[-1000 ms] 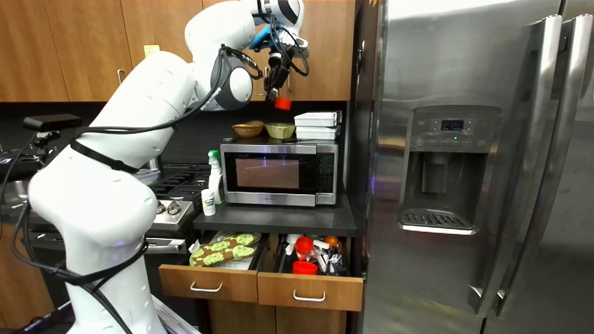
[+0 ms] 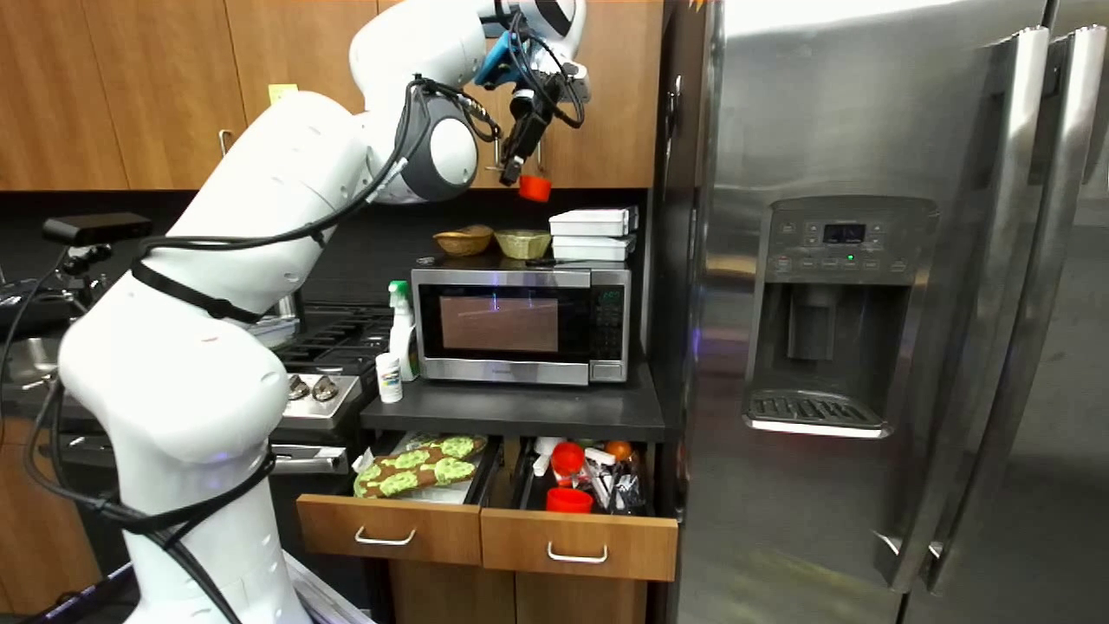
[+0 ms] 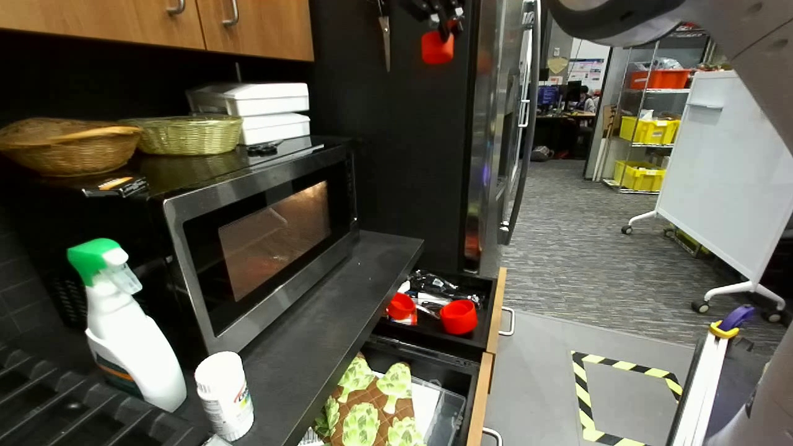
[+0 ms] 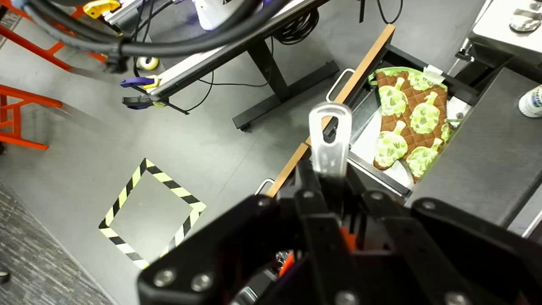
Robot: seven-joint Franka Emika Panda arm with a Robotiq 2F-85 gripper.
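Observation:
High above the counter, my gripper (image 2: pixel 514 172) is shut on a red measuring cup (image 2: pixel 535 188), which hangs in free air in front of the upper cabinets. The second exterior view shows the same red cup (image 3: pixel 437 48) near the top, against the dark side of the fridge. From the wrist, a metal handle (image 4: pixel 330 137) sticks out between the fingers, and the fingers mostly hide the red bowl. Two more red cups, one of them the front cup (image 2: pixel 568 500), lie in the open right drawer (image 2: pixel 579 545).
The open left drawer (image 2: pixel 389 530) holds a quilted artichoke mitt (image 2: pixel 416 469). On the counter stand a microwave (image 2: pixel 520 324), a spray bottle (image 2: pixel 402 331) and a white canister (image 2: pixel 387 378). Baskets and white boxes (image 2: pixel 590 249) sit on the microwave. The fridge (image 2: pixel 832 104) bounds the right.
The arm has shifted slightly to the right in the first exterior view, carrying the red cup right and a little upward. The drawers and counter objects look unchanged.

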